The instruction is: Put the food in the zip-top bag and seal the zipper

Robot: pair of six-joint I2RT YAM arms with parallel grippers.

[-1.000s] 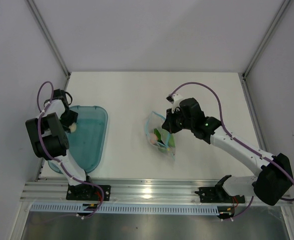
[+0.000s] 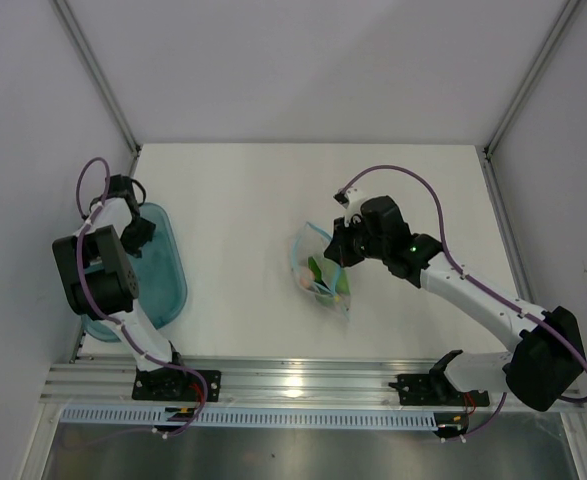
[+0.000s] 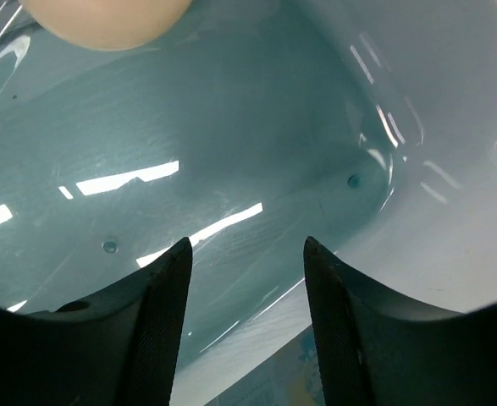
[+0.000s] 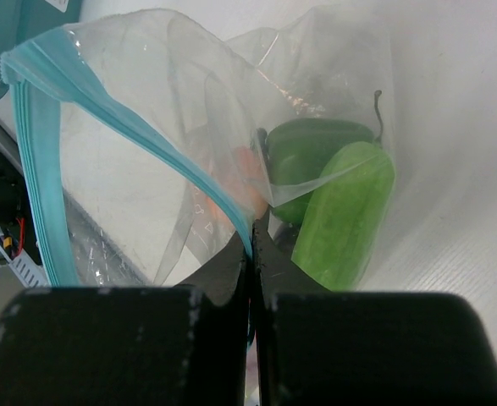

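A clear zip bag with a light-blue zipper lies mid-table, holding a green pepper, a green cucumber and something orange. My right gripper is shut on the bag's zipper edge at its opening. My left gripper is over the teal tray at the left. In the left wrist view, my left gripper is open, nothing between its fingers, near the tray's sloping end, with a pale tan rounded object at the top of that view.
The white table is clear between tray and bag and toward the back. Walls border the left and right sides, with the left arm close to the left wall.
The teal tray has shifted and turned toward the left. My left gripper has moved slightly. The right arm and bag look unchanged.
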